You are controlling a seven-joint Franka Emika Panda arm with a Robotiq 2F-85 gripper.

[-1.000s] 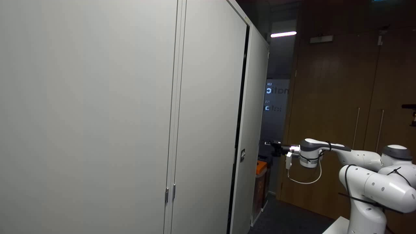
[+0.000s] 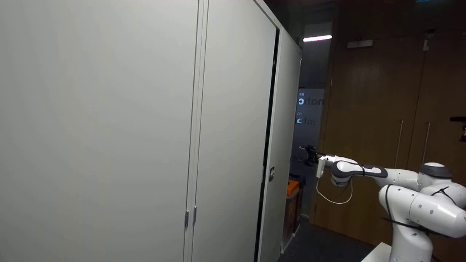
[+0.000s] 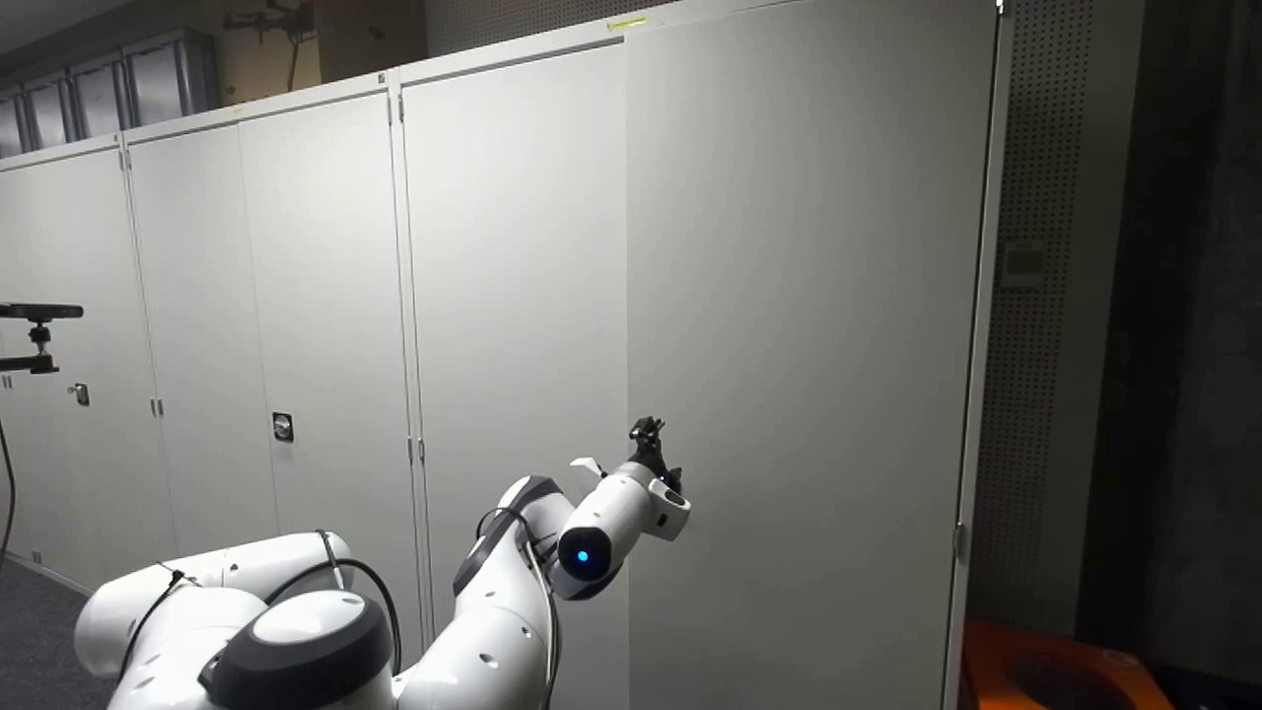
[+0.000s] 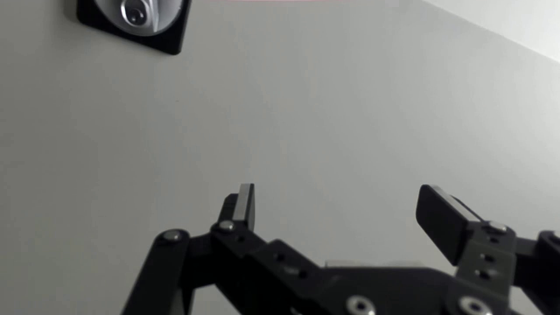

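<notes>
A tall grey cabinet has one door (image 2: 284, 109) standing slightly ajar, with a dark gap along its edge in exterior view 1. Its recessed latch handle (image 2: 272, 174) sits on that door; in the wrist view the round silver handle (image 4: 139, 15) on a black plate is at the upper left, cut off by the frame's top. My gripper is open and empty, fingers spread wide. It faces the plain door surface with the handle off to one side. In exterior view 2 the gripper (image 3: 648, 428) is in front of the ajar door, whose handle is hidden there.
More closed grey cabinets (image 3: 189, 296) stretch away on the left in exterior view 2. An orange-topped bin (image 2: 292, 187) stands past the ajar door. Wooden double doors (image 2: 371, 109) are behind the arm. Open space lies between the arm's base and the cabinets.
In exterior view 1 my gripper has risen and now tilts slightly upward. The wrist has shifted and turned with it. The cabinet door looks unmoved.
</notes>
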